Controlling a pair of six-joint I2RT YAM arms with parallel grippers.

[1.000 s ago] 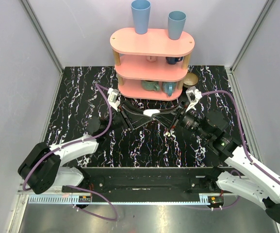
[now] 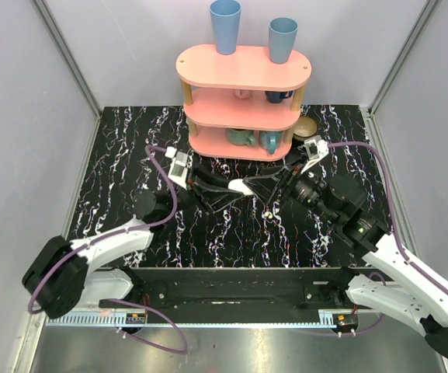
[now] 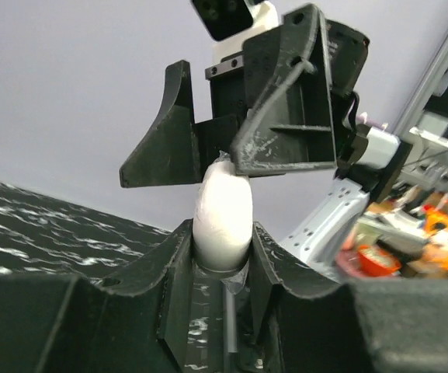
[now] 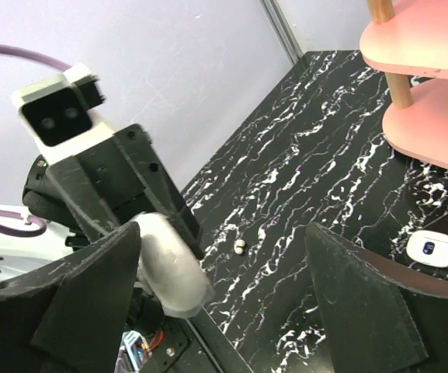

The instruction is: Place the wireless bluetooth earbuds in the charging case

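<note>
A white charging case (image 2: 240, 186) is held in mid-air between the two arms. My left gripper (image 2: 235, 191) is shut on it; in the left wrist view the case (image 3: 222, 221) sits upright between the fingertips. My right gripper (image 2: 253, 183) is close beside it, with its fingers (image 4: 379, 318) apart; the case (image 4: 169, 268) shows near the left finger in the right wrist view. Small white earbuds (image 2: 268, 214) lie on the black marble below; one small piece (image 4: 239, 245) shows there in the right wrist view.
A pink shelf (image 2: 243, 66) with cups stands at the back, a bowl (image 2: 304, 126) beside it. A white lidded item (image 4: 431, 249) shows at right in the right wrist view. The marble counter is mostly clear, between side walls.
My left gripper has shifted slightly toward the front with the case, a little apart from the right gripper, which has moved toward the back and right.
</note>
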